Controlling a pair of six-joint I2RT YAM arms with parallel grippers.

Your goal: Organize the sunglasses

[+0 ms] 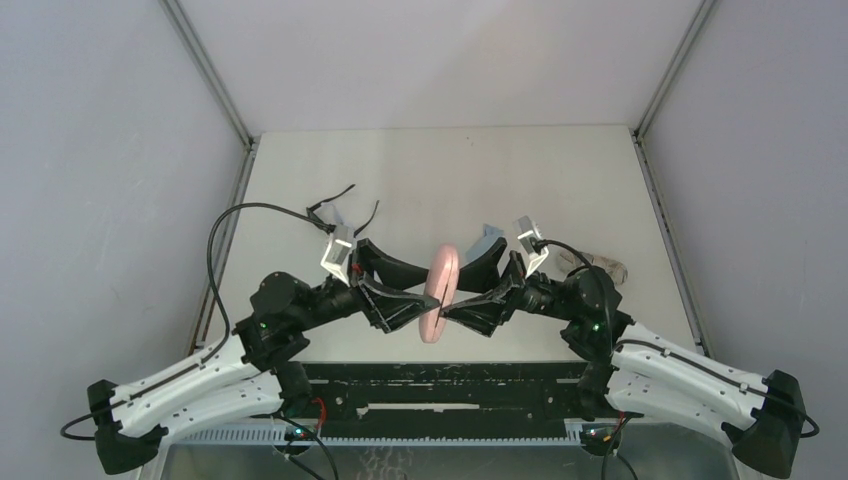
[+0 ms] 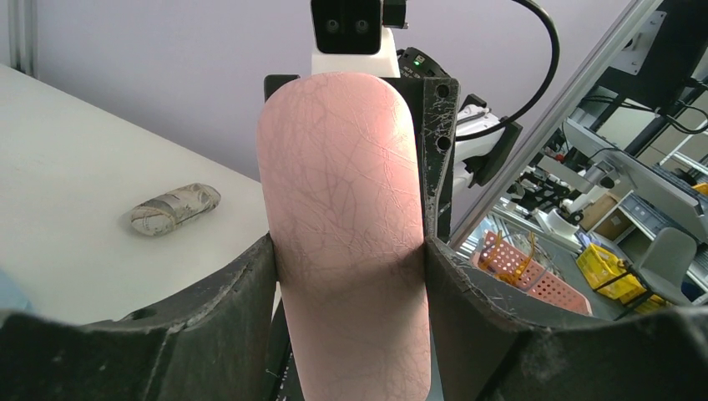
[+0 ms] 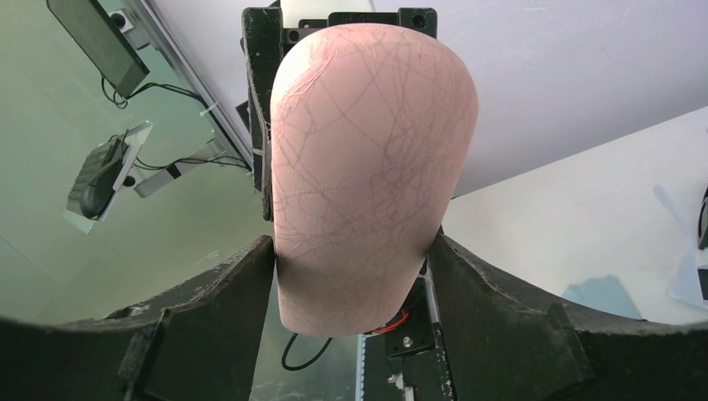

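A pink glasses case point(image 1: 441, 270) is held upright above the table's front middle, between my two grippers. From the left, my left gripper is shut on it, a finger against each long edge. On the opposite side, my right gripper has its fingers around the case's edges; whether they press on it I cannot tell. The case's broad face fills the middle of both wrist views and hides what lies behind. Dark-framed sunglasses point(image 1: 313, 212) lie at the table's back left with their arms spread.
A light-blue cloth point(image 1: 484, 241) lies behind the right gripper, partly covered by it. At the right, a beige crinkled pouch point(image 2: 175, 209) rests on the white table point(image 1: 450, 170). The back of the table is otherwise clear.
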